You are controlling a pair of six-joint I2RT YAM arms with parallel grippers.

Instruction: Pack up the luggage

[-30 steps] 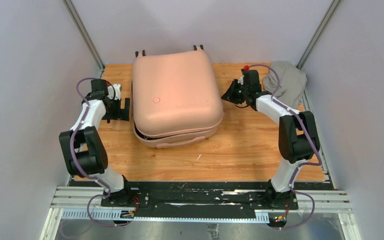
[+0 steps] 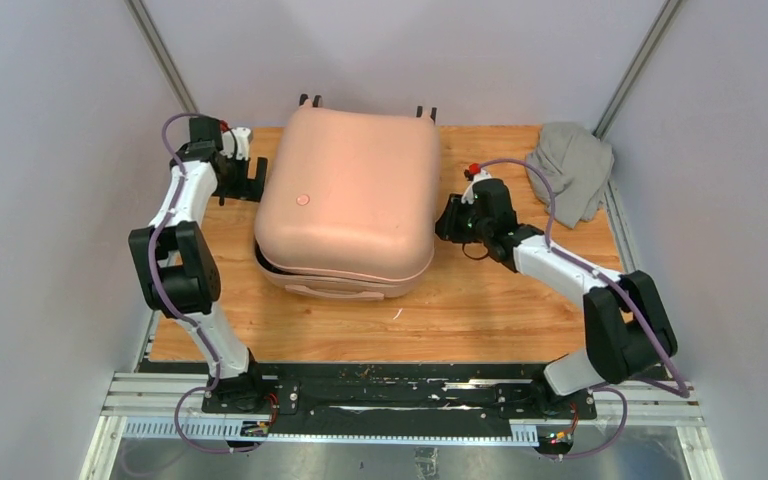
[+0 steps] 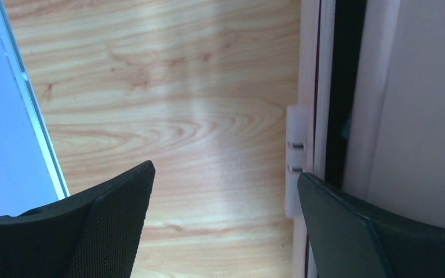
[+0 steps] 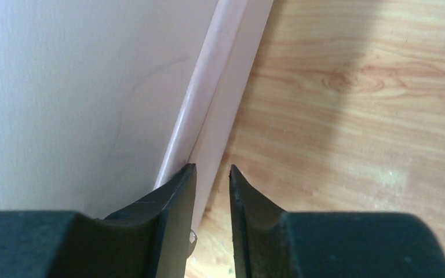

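A pink suitcase (image 2: 350, 190) lies on the wooden table with its lid down. Along the front and left a dark gap (image 3: 346, 87) shows between lid and base; what is inside is mostly hidden. At the suitcase's rear left side, my left gripper (image 2: 258, 180) stands open, its right finger (image 3: 347, 226) close to a white fitting (image 3: 294, 159) on the base edge. My right gripper (image 2: 442, 225) is by the right side, part open, with the suitcase's base edge and bare wood visible between its fingers. Its left finger (image 4: 177, 220) is against or very near the suitcase's side (image 4: 223, 116).
A grey cloth (image 2: 570, 165) lies at the table's back right corner. Walls rise on the left, right and back. The wooden table (image 2: 500, 310) is clear at the front right, apart from a small white scrap (image 2: 397, 313) in front of the suitcase.
The suitcase has swung round, its back end shifting right and its front slightly left. My left gripper has moved toward the back, my right gripper toward the front.
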